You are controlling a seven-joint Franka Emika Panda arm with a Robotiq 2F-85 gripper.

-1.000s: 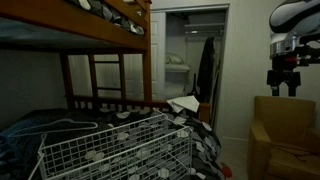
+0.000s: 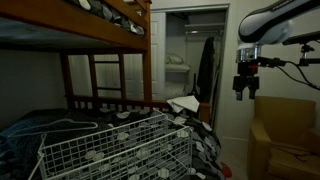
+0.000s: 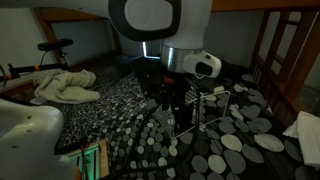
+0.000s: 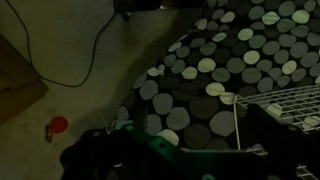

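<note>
My gripper [image 2: 246, 95] hangs in the air left of the armchair's back in exterior view 1, pointing down. Its fingers are open, and nothing shows between them. Well to the left, a white wire rack [image 2: 115, 150] lies on the bed's dotted bedding [image 2: 205, 140]. In the wrist view, part of the wire rack [image 4: 285, 100] shows at the right. The fingers are dark and hard to make out there. A hanger [image 2: 50, 128] rests on dark cloth at the far left of exterior view 1.
An orange-brown armchair [image 2: 285, 140] stands at the right. A bunk bed's wooden post [image 2: 152, 60] and upper bunk rise at the left. A white sheet-like object [image 2: 185, 103] lies at the bed's far end. A red round object [image 4: 58, 125] is on the floor.
My arm has swung left in exterior view 1, from above the armchair to beside its back. The rack, bedding and chair look unmoved.
</note>
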